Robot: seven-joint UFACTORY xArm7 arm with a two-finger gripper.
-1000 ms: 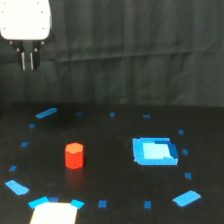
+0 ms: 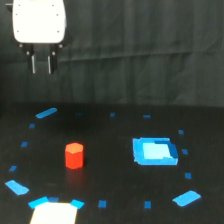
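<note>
A small red block [image 2: 74,156] stands on the black table, left of the middle. To its right lies a white square [image 2: 156,151] framed by blue tape [image 2: 138,153]. High at the upper left, well above the table and apart from the block, hangs my white gripper [image 2: 42,69]. Its two thin dark fingers point down with a clear gap between them, and nothing shows in that gap.
Small blue marks dot the table, with longer blue tape strips [image 2: 187,198] near its sides. A pale object [image 2: 53,213] is cut off by the bottom edge at the left. Dark curtain [image 2: 140,50] hangs behind. Bare table separates the block from the taped square.
My gripper has shifted right and slightly lower in the view, and its fingers stand farther apart. Block and taped square have stayed where they were.
</note>
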